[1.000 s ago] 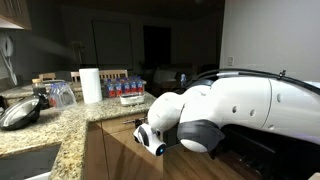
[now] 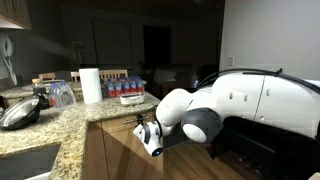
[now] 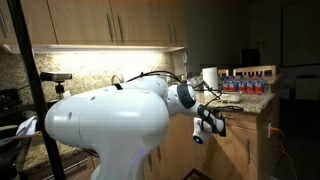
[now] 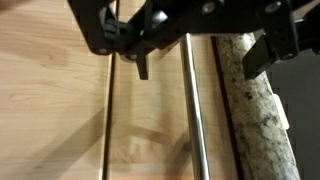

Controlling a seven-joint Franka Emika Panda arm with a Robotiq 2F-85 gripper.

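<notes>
In the wrist view my gripper is open, its two dark fingers wide apart. A metal bar handle (image 4: 194, 115) runs between them in that view, along a light wooden drawer front (image 4: 155, 120); nothing shows it being gripped. In exterior view 1 the gripper (image 2: 140, 127) is small and dark against the wooden cabinet (image 2: 112, 150), just below the counter edge. Exterior view 2 has the gripper (image 3: 222, 122) close to the cabinet front (image 3: 236, 150). Exact contact with the handle cannot be told.
The granite counter (image 2: 70, 135) overhangs the drawer and borders the fingers on the wrist view's right. On it stand a paper towel roll (image 2: 91, 85), several bottles (image 2: 125, 88), a white rack (image 2: 132, 99) and a pan (image 2: 20, 113). The floor (image 2: 190, 163) beside the cabinet is clear.
The arm's elbow section has shifted upward in exterior view 1. The gripper stays near the drawer front, with only a slight change in its pose.
</notes>
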